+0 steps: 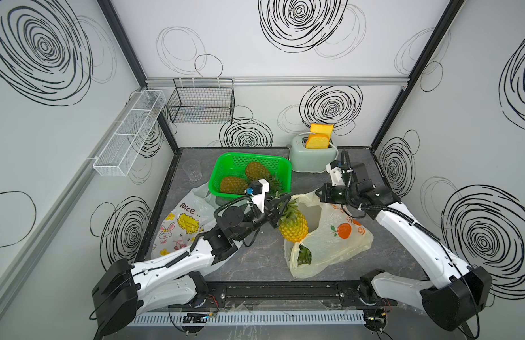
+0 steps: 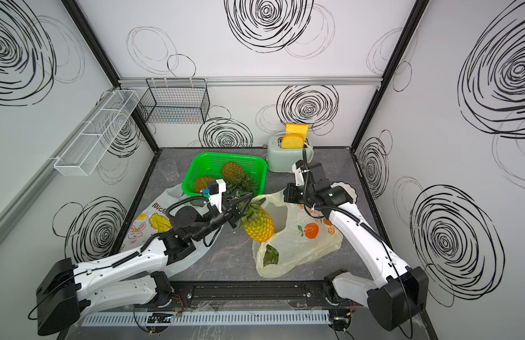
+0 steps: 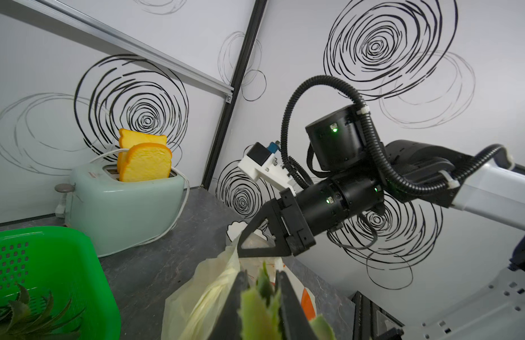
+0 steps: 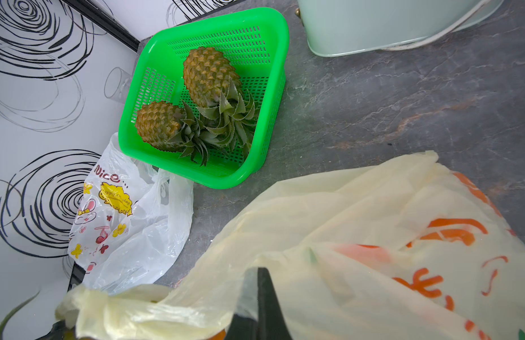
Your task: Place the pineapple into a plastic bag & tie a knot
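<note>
A bright yellow pineapple (image 1: 293, 226) hangs by its leafy crown from my left gripper (image 1: 280, 205), which is shut on it, at the open mouth of the cream plastic bag (image 1: 344, 249). Green leaves show inside the bag's lower part. My right gripper (image 1: 321, 193) is shut at the bag's upper rim; in the right wrist view thin plastic lies at its fingers. A white printed bag (image 4: 132, 226) lies flat at the left.
A green basket (image 4: 270, 113) holds two brownish pineapples (image 4: 208, 76) at the back. Behind stand a toaster (image 1: 304, 161) with yellow slices and a clear cup (image 1: 192, 169). Wire baskets (image 1: 200, 102) hang on the walls.
</note>
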